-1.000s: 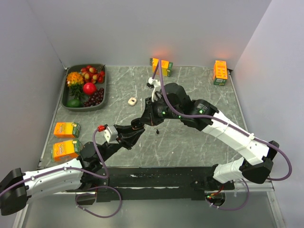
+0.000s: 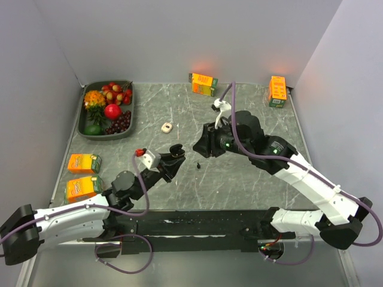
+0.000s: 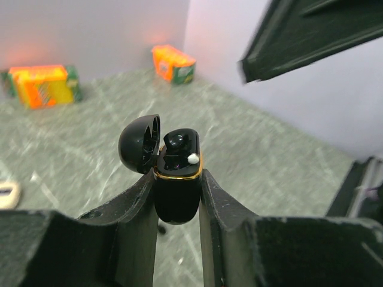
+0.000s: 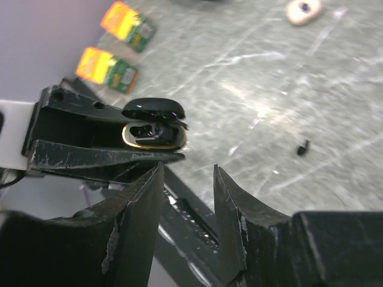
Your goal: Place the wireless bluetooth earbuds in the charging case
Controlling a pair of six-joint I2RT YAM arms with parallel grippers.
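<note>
The black charging case (image 3: pixel 177 191), lid raised, is held in my left gripper (image 2: pixel 170 167), which is shut on it; a small white dot shows inside. In the right wrist view the case (image 4: pixel 155 136) sits between the left fingers. My right gripper (image 2: pixel 203 146) is a short way right of and above the case, fingers apart with nothing visible between them (image 4: pixel 189 177). A small black object (image 4: pixel 302 149), possibly an earbud, lies on the grey table below. A small pale item (image 2: pixel 167 127) with a dark spot lies farther back.
A tray of fruit (image 2: pixel 83 128) stands at the back left. Orange boxes (image 2: pixel 84 162) lie at the left, back (image 2: pixel 203 85) and back right (image 2: pixel 277 91). The table's middle and right are mostly clear.
The right gripper has drawn away to the right from the case. The left gripper, with the case, has shifted slightly up in the top view.
</note>
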